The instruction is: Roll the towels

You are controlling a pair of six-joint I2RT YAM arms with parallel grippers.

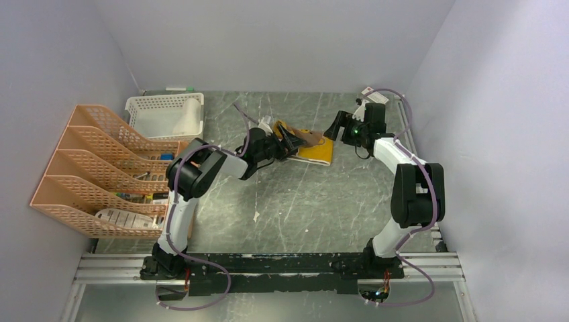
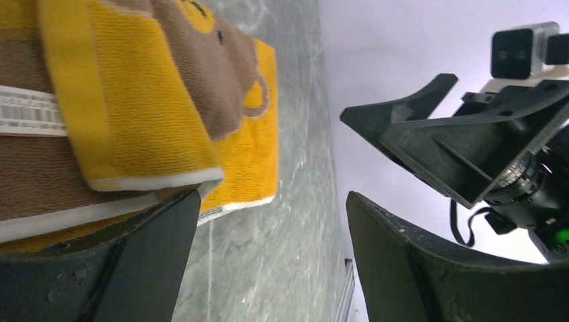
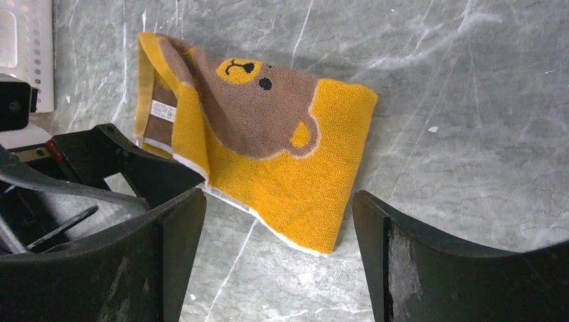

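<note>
A yellow and brown towel (image 1: 321, 151) lies on the grey marbled table, its left end folded over with a white tag (image 3: 163, 111) and pale edge showing. In the right wrist view the towel (image 3: 282, 147) has its flat right part free of both grippers. My left gripper stands open at the towel's left end, above its near edge, and hides part of it from the top. Between its fingertips nothing is held. My right gripper is open too, hovering to the right of the towel with nothing in its grasp.
A white basket (image 1: 131, 113) holding a rolled pale cloth (image 1: 188, 117) stands at the back left. The peach divided rack (image 1: 74, 157) fills the left side. Bare table (image 1: 295, 215) lies in front of the towel.
</note>
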